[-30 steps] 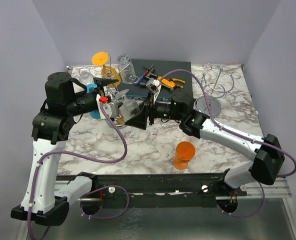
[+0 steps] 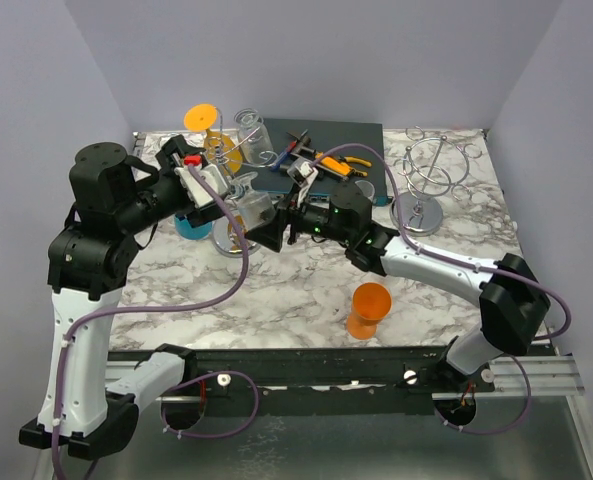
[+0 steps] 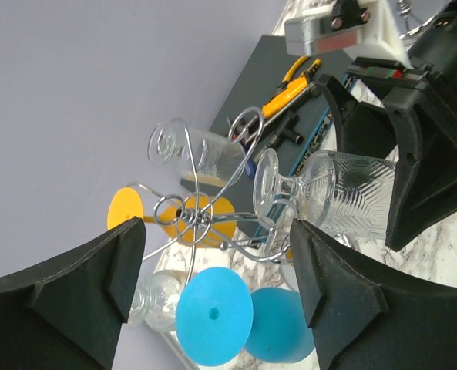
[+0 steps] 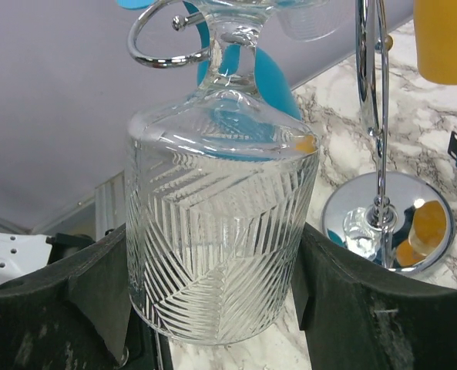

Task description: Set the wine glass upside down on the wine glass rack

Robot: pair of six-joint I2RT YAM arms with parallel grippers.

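A clear wine glass (image 4: 216, 239) (image 3: 351, 193) is held by its bowl in my right gripper (image 2: 276, 222), which is shut on it. Its foot and stem meet a curved hook of the wire rack (image 3: 199, 220), and the bowl lies tilted sideways in the left wrist view. My left gripper is open beside the rack, nothing held between its wide-spaced fingers. The rack carries other glasses, yellow and blue cups, and stands on a round chrome base (image 4: 344, 220).
A dark mat (image 2: 326, 135) with pliers and tools lies behind. A second, empty rack (image 2: 436, 170) stands at the right. An orange goblet (image 2: 369, 305) is at the front right, with bare marble around it.
My left arm has moved leftward, away from the held glass. My right gripper has shifted slightly left and up with the glass in it.
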